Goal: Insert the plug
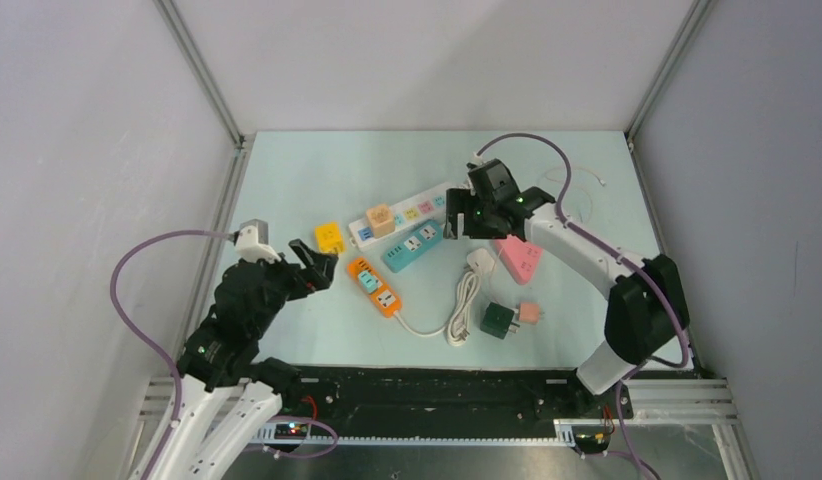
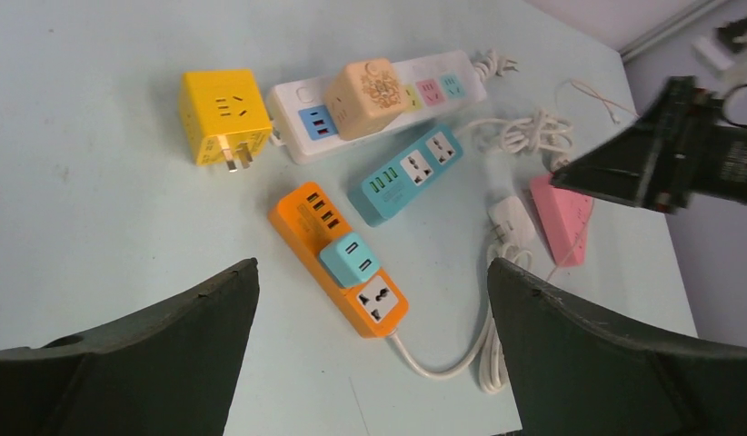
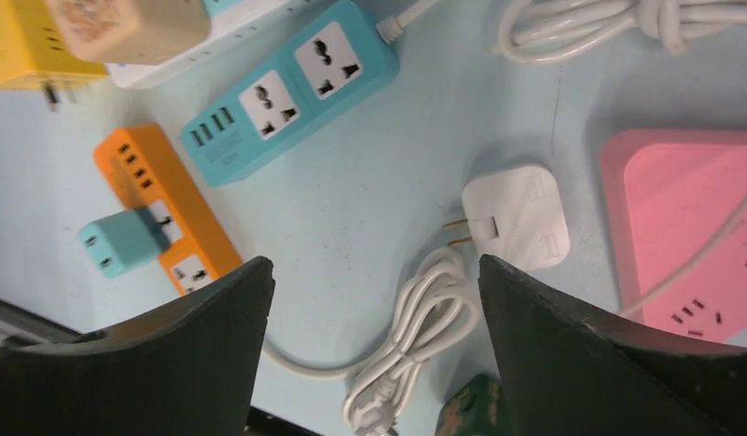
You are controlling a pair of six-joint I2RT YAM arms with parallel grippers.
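A teal plug sits on the orange power strip, covering its middle outlet. On the white power strip sits a tan plug. The loose plugs on the table are yellow, white, dark green and small pink. A teal power strip has its outlets bare. My left gripper is open and empty, just left of the orange strip. Over the end of the teal strip hangs my right gripper, its fingers apart with nothing between them.
A pink-red socket block lies under the right arm in the top view. Coiled white cable lies at centre front, and a thin cord at the back right. Front left table is clear.
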